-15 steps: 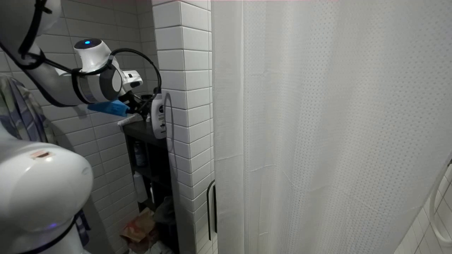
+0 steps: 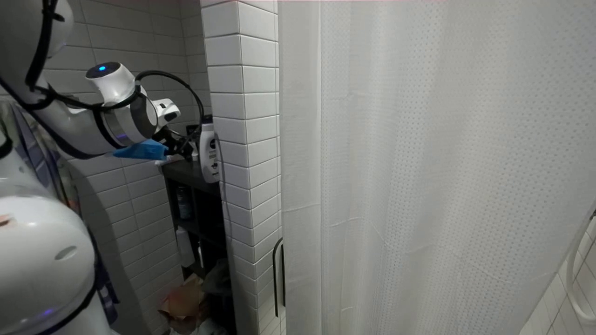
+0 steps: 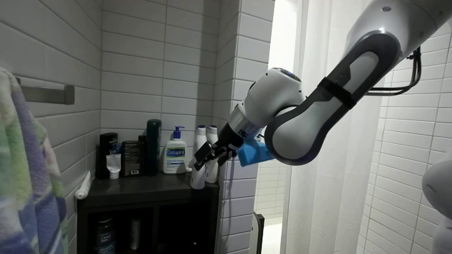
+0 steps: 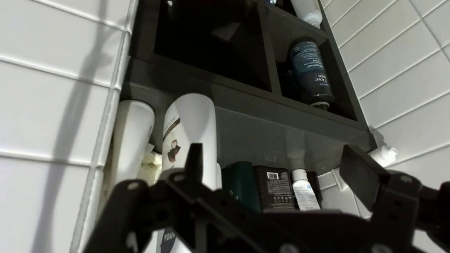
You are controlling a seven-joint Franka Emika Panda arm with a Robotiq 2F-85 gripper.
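Note:
My gripper (image 3: 210,164) is open beside two tall white bottles on the dark shelf's top. In exterior view 2, its fingers partly cover the nearer bottle (image 3: 197,180); the other white bottle (image 3: 212,171) stands right behind, close to the tiled corner. From the wrist, the Nivea-labelled bottle (image 4: 192,122) shows behind the left finger, mostly outside the gap, and the second white bottle (image 4: 130,139) is further left. Nothing is held between the fingers. Whether a finger touches the nearer bottle, I cannot tell.
On the shelf top (image 3: 140,185) stand a Cetaphil pump bottle (image 3: 174,156), a green bottle (image 3: 153,148), dark bottles and a small white tube (image 3: 113,165). A tiled wall corner (image 3: 237,127) rises close to the gripper. A towel (image 3: 25,169) hangs at left.
In exterior view 1, the wrist and gripper have come down a little and shifted left. The big arm joint at lower left has also moved left. The bottle by the corner looks unmoved.

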